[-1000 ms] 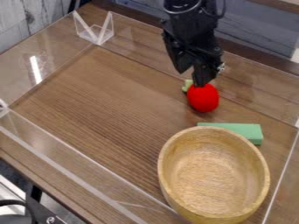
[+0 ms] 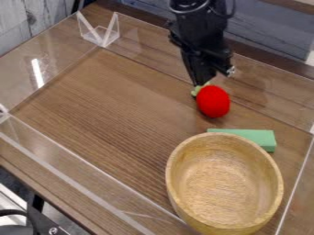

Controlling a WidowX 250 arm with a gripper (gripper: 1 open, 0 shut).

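A black robot arm reaches in from the top centre, its gripper (image 2: 207,71) above and behind a round red object (image 2: 212,101). The gripper looks shut, with nothing visible held, though its fingertips are small and hard to make out. A small light-green thing sits just behind the red object, partly hidden by it.
A wide wooden bowl (image 2: 223,184) fills the lower right, with a green block (image 2: 249,139) lying behind it. A clear plastic item (image 2: 101,27) stands at the back left. The left and middle of the wooden table are otherwise bare.
Compared with a second ago, the gripper has lifted up and back, away from the red object, which now shows fully. The bowl and green block are unmoved.
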